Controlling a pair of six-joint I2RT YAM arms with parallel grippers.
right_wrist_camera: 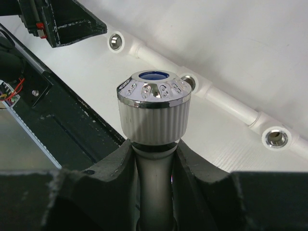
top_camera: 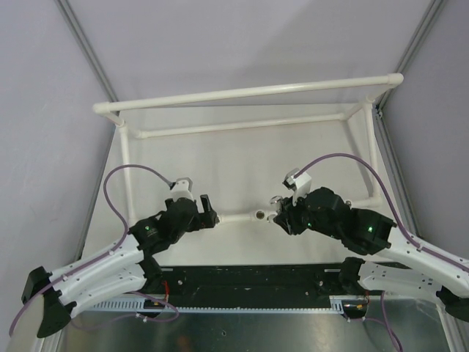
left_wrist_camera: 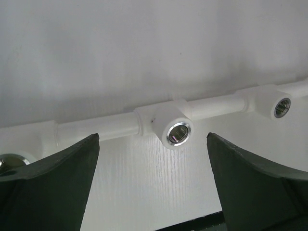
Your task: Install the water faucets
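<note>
A chrome and white faucet (right_wrist_camera: pixel 153 120) with a blue-centred cap stands upright in my right gripper, which is shut on it; from above, that gripper (top_camera: pixel 287 218) hangs right of the middle of the lower pipe (top_camera: pixel 238 218). In the left wrist view a white tee fitting (left_wrist_camera: pixel 166 116) with a threaded metal socket faces my left gripper, between and beyond its open fingers; further fittings (left_wrist_camera: pixel 265 102) sit along the same pipe. My left gripper (top_camera: pixel 190 214) is at the left part of that pipe, with nothing held.
A white pipe frame (top_camera: pixel 249 91) spans the board, with upright pipes (top_camera: pixel 126 161) at either side. A dark rail (top_camera: pixel 242 282) runs along the front edge. The board's middle (top_camera: pixel 234 169) above the lower pipe is bare.
</note>
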